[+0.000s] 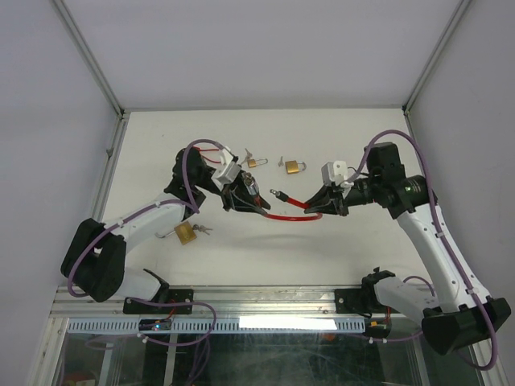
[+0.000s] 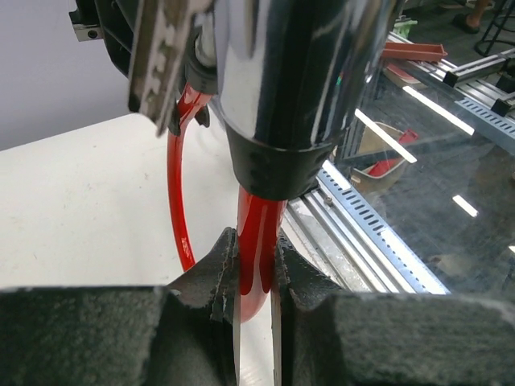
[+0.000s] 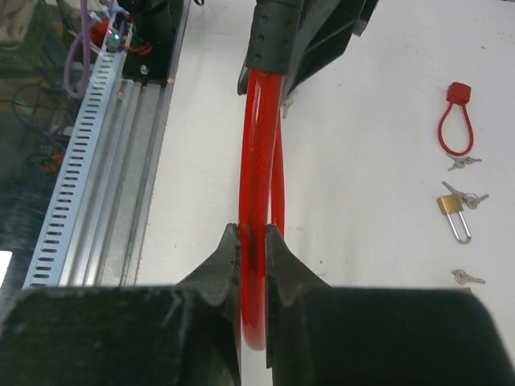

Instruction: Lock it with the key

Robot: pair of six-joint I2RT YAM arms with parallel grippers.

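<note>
A red cable lock hangs between my two grippers, its cable (image 1: 294,218) sagging a little above the table. My left gripper (image 1: 265,207) is shut on the red cable (image 2: 256,233) just below the lock's silver-and-black body (image 2: 286,88). My right gripper (image 1: 309,207) is shut on the cable (image 3: 257,161) near its other end. That end has a black sleeve (image 1: 283,197) and a small metal tip (image 1: 273,192), which points left toward the lock body (image 1: 250,183). Tip and body look apart from above, and the keyhole is hidden. No key is in either gripper.
On the table lie a brass padlock (image 1: 292,167) with a key (image 1: 281,161) beside it, a smaller padlock (image 1: 257,162) and a bigger one (image 1: 185,233) with keys (image 1: 203,229). A small red cable lock (image 3: 458,121) lies among them. The front middle is clear.
</note>
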